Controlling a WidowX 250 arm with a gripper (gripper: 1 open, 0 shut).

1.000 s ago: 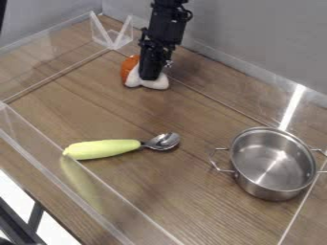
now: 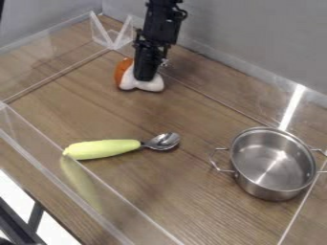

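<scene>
My black gripper [image 2: 148,75] reaches down at the back centre onto an orange-and-white soft object [image 2: 140,82], perhaps a cloth or toy, lying on the wooden table. The fingertips are against or just over its white part; whether anything sits between them cannot be made out, as the dark gripper hides that spot.
A metal spoon with a yellow corn-like handle lies in the front left. A steel pot [image 2: 273,170] with two handles stands at the right. A clear rack-like item [image 2: 113,34] is at the back left. The middle of the wooden table [image 2: 192,110] is clear.
The gripper and the orange-and-white object have shifted very slightly, the gripper a little downward. The other things are unmoved.
</scene>
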